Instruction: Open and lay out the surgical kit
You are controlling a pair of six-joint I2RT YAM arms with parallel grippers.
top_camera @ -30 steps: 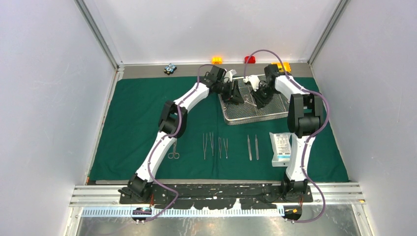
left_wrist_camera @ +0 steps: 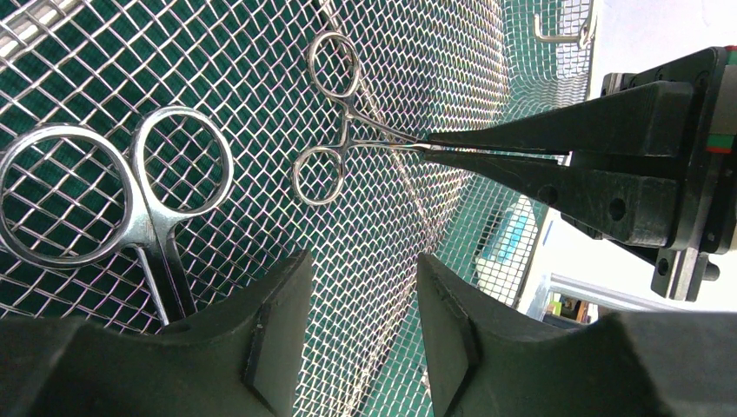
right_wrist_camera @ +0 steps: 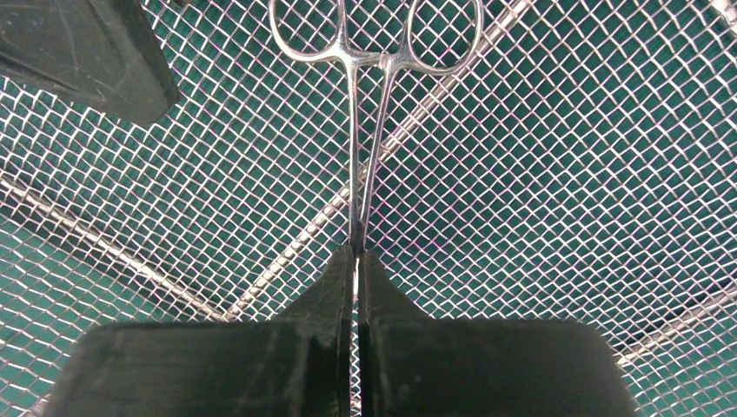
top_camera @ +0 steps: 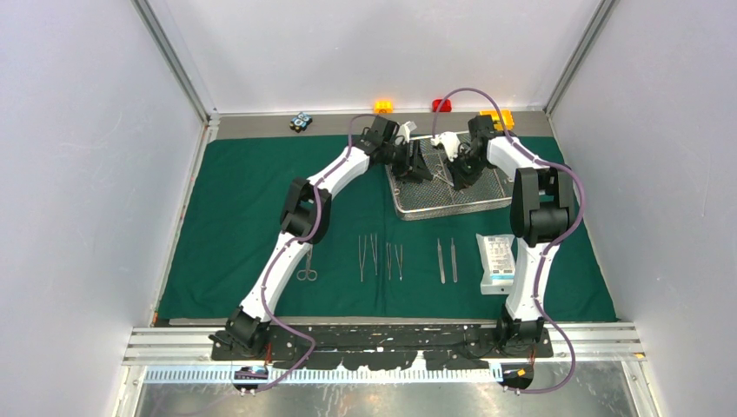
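Observation:
Inside the wire mesh basket (top_camera: 452, 209), my right gripper is shut on the tip end of a ringed clamp (right_wrist_camera: 369, 130), whose two handle rings point away from it. The left wrist view shows the same clamp (left_wrist_camera: 346, 117) reaching over the mesh toward my left gripper. That one is open, its two fingers (left_wrist_camera: 282, 330) wide apart with only mesh visible between them. A larger ringed instrument (left_wrist_camera: 139, 208) lies in the basket at the left; its shaft runs partly behind the left finger.
On the green cloth (top_camera: 243, 200) in front lie scissors (top_camera: 307, 274), several slim forceps (top_camera: 362, 261), two tweezer-like tools (top_camera: 454, 261) and a white packet (top_camera: 498, 261). The cloth's left side is bare. Small coloured items, one yellow (top_camera: 383, 106), stand behind.
My right arm has shifted very slightly inside the basket. The left arm and the laid-out instruments look unchanged.

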